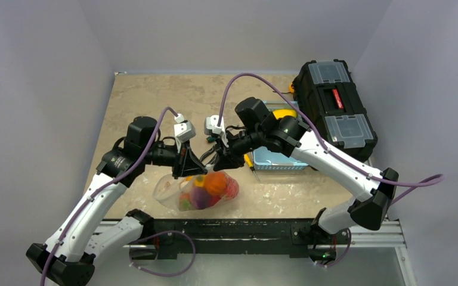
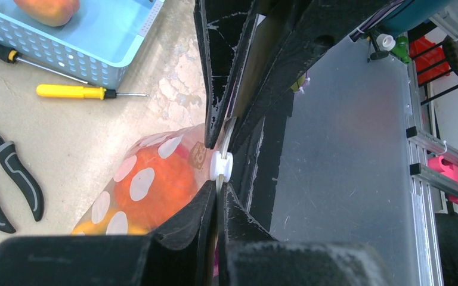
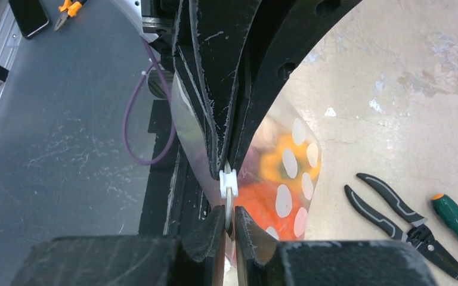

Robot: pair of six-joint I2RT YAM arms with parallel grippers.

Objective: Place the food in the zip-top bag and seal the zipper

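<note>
The clear zip top bag [image 1: 172, 192] lies near the table's front edge, with several colourful food pieces [image 1: 201, 195] inside it. White spots mark its film in both wrist views. My left gripper is shut on the bag's top edge, right beside the white zipper slider [image 2: 221, 166]. On the slider's other side, my right gripper stands slightly open around the same edge, a narrow gap showing between its fingers. The slider sits between the two grippers, whose tips almost meet. How far the zipper is closed cannot be made out.
A blue basket [image 2: 89, 37] with food stands beyond the right gripper, screwdrivers lying by it. Pliers [image 3: 416, 232] and a green-handled tool [image 3: 457, 223] lie behind the bag. A black toolbox [image 1: 336, 107] fills the back right. The table's back left is clear.
</note>
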